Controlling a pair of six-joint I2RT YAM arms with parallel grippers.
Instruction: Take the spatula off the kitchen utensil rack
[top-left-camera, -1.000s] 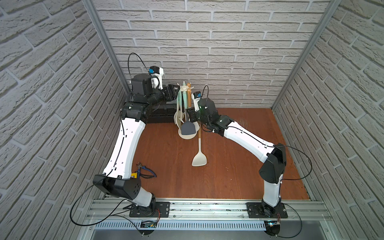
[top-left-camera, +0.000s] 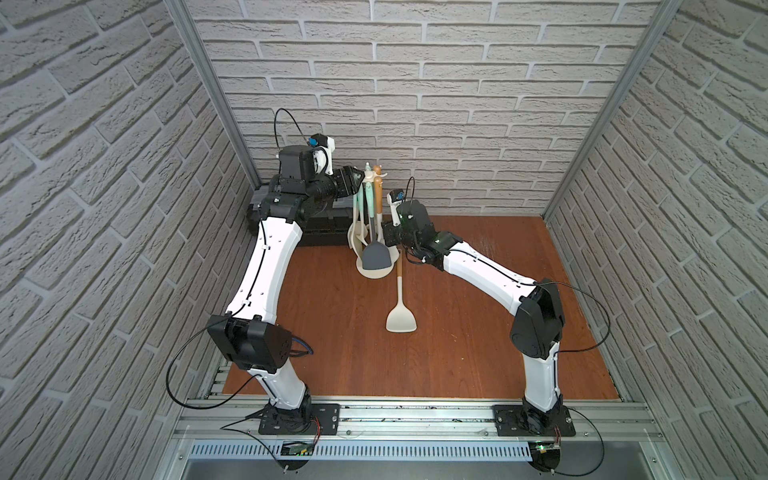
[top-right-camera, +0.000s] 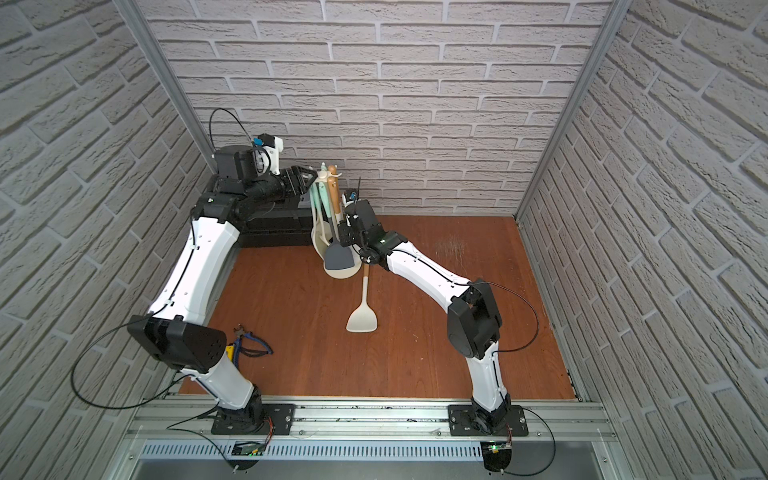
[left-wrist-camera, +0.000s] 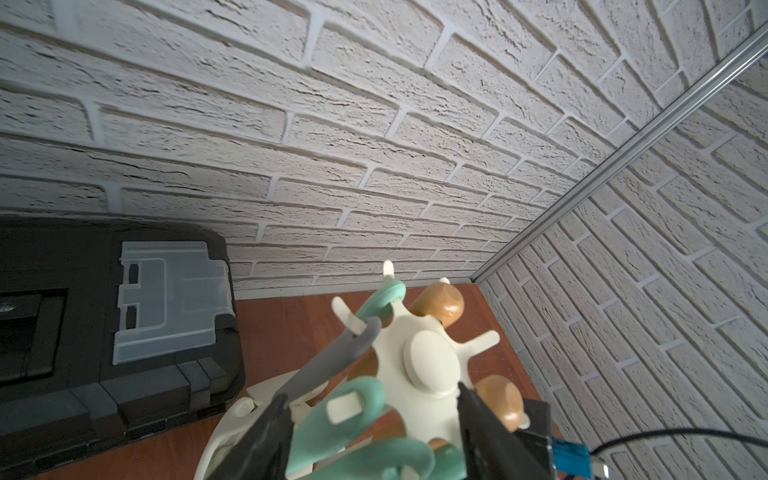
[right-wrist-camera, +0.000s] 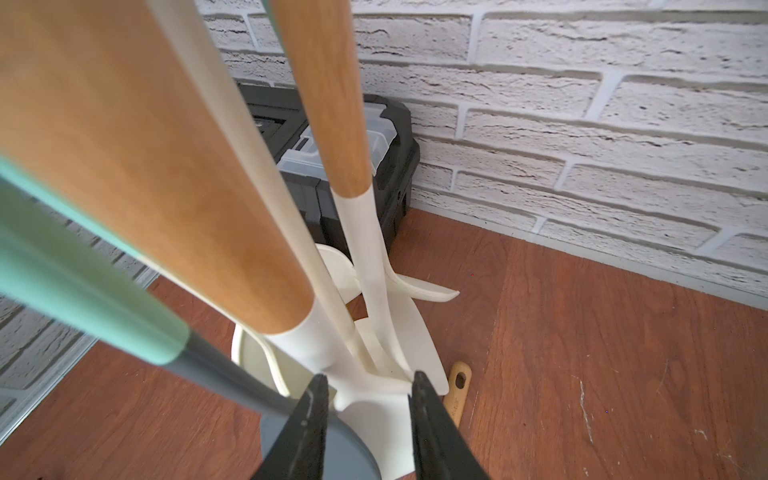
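The utensil rack (left-wrist-camera: 432, 360) holds spatulas and other utensils by green, grey and wooden handles. My left gripper stands open at the rack's top, handle ends between and just beyond its fingers. My right gripper is lower, at the right of the hanging utensils, part open; in its wrist view the white neck of a wooden-handled utensil and a grey spatula head (right-wrist-camera: 312, 448) lie just beyond the fingertips. Whether it touches them I cannot tell. A white spatula (top-left-camera: 400, 318) lies flat on the table in front of the rack.
A black case (left-wrist-camera: 72, 384) stands behind the rack at the back left. Blue-handled pliers (top-right-camera: 252, 344) lie by the left arm's base. The table (top-left-camera: 472, 328) is clear at the front right.
My left arm has shifted slightly right at the rack's top. My right gripper has moved slightly right and down. The utensils look almost unchanged.
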